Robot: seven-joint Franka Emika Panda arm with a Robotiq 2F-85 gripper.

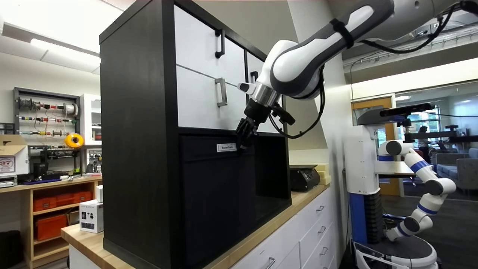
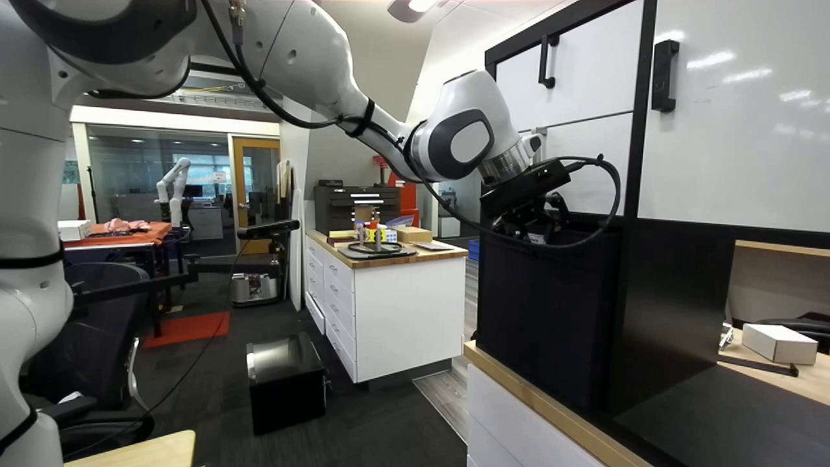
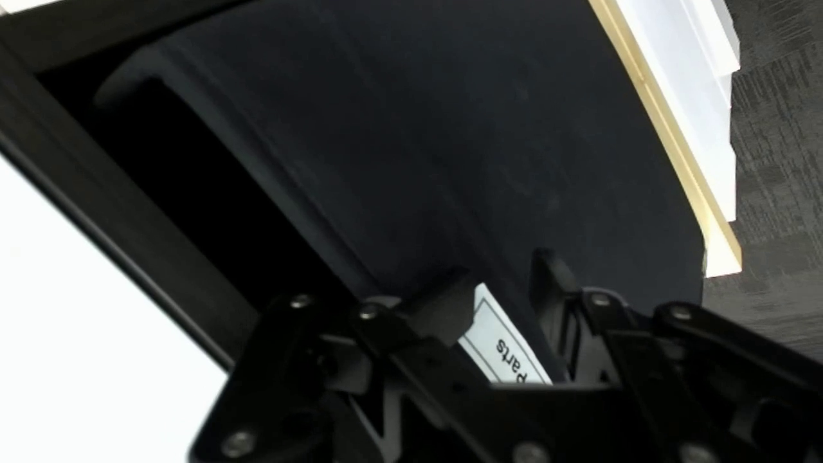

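Note:
A dark fabric bin (image 3: 463,154) fills part of the lower cabinet opening, its upper edge running diagonally in the wrist view. On its front is a white label (image 1: 226,147); only the word "Parts" reads in the wrist view. My gripper is at the bin's upper edge, with its fingers (image 3: 553,287) apart. The label shows in the gap between them, behind the fingers. One finger lies near the bin's rim and the other over its front; whether either touches the fabric I cannot tell. In exterior view 1 the gripper (image 1: 244,138) is just right of the label, which shows whole.
White cabinet doors with handles (image 1: 221,92) are just above the gripper. Right of the bin in exterior view 1 is an empty bay (image 1: 272,168). The wooden counter edge (image 1: 260,224) runs below, over white drawers. A cable (image 2: 599,233) loops beside the wrist.

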